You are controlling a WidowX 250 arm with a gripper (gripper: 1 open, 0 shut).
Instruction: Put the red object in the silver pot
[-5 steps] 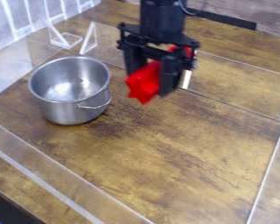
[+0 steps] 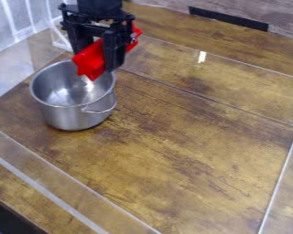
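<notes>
The silver pot (image 2: 72, 117) stands upright on the wooden table at the left, its wire handle toward the right. Over the back right part of its opening hangs the red object (image 2: 89, 61), tilted. My black gripper (image 2: 92, 50) is shut on the red object and partly covers it. Some more red shows at the gripper's right side. The part of the pot's inside that can be seen is empty; its far right rim lies partly behind the red object.
Clear wooden table (image 2: 186, 146) fills the middle and right. Transparent panel edges run along the left front and the right side. White slats stand at the back left.
From the middle of the table the gripper has swung left with the red object, to above the pot. The pot has stayed in place.
</notes>
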